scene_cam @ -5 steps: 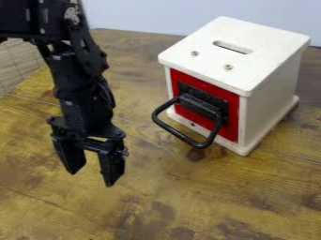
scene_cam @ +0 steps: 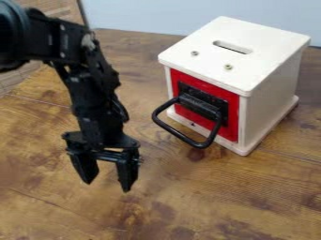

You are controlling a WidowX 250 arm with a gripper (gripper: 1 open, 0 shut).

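Observation:
My black gripper (scene_cam: 107, 172) hangs low over the wooden table on the left side of the camera view, fingers open with nothing between them. To its right stands a white box (scene_cam: 265, 107) with a slot and two knobs on top and a red front panel (scene_cam: 232, 127). A black loop handle (scene_cam: 175, 131) sticks out from that panel toward my gripper, with a gap between the two.
The wooden table (scene_cam: 213, 206) is bare in front of the box and around the gripper. A pale wall (scene_cam: 150, 14) runs along the back. A lighter surface shows at the far left edge.
My arm and gripper have shifted slightly to the right and a little down. The box and handle look unchanged.

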